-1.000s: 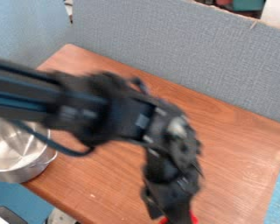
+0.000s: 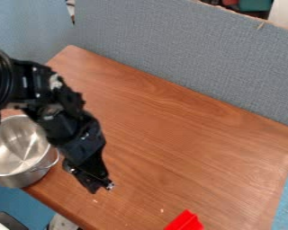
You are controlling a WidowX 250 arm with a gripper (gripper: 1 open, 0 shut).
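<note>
My gripper point(image 2: 101, 185) is at the left of the wooden table, pointing down just right of the steel pot point(image 2: 17, 157), with nothing showing between its fingers; it appears shut. The pot stands at the table's left edge, partly behind the arm, and looks empty where visible. A red object point(image 2: 184, 221) lies at the bottom of the view, right of and below my gripper, cut off by the frame's edge.
The middle and right of the wooden table point(image 2: 194, 135) are clear. A grey padded wall point(image 2: 183, 54) runs along the back. A strip of blue tape point(image 2: 286, 199) lies at the right.
The arm has swung left and back from over the red object to beside the pot. The red object, largely covered earlier, is now in plain view.
</note>
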